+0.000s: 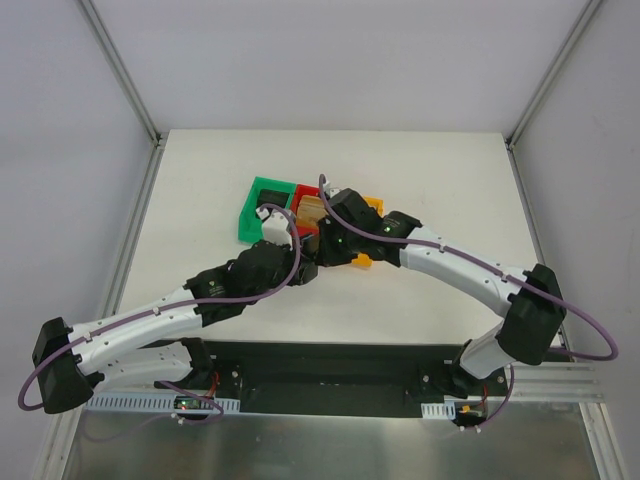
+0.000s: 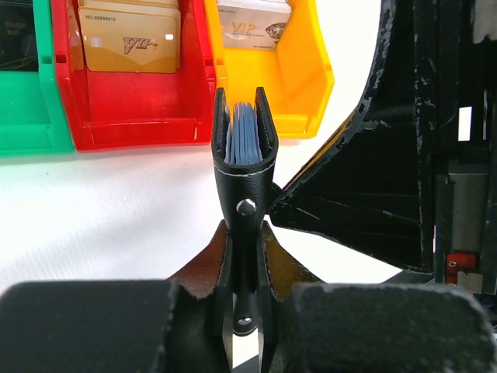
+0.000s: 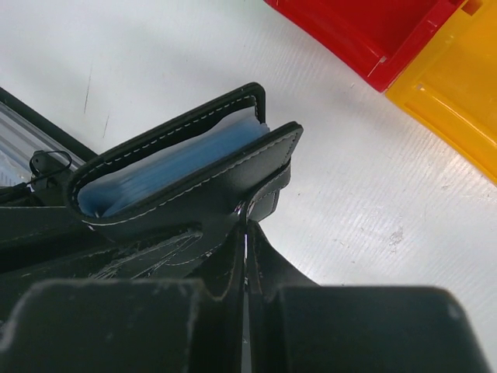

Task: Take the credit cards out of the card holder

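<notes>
The black card holder (image 2: pixel 245 183) stands on edge, its top spread, with my left gripper shut on it from both sides. Pale bluish translucent sleeves (image 3: pixel 178 167) fill its open top; I cannot make out single cards inside. A snap (image 2: pixel 246 207) shows on the holder's end, a second lower down between the left fingers. My right gripper is shut, its tips right at the edge of the holder's strap (image 3: pixel 268 190). Whether that thin edge is pinched I cannot tell. In the top view, both grippers meet and mostly hide the holder.
Beyond the holder, side by side, stand a green bin (image 2: pixel 27 124), a red bin (image 2: pixel 140 134) with gold cards (image 2: pixel 128 39), and a yellow bin (image 2: pixel 307 93) with silver cards (image 2: pixel 252 25). The white table in front of the bins is clear.
</notes>
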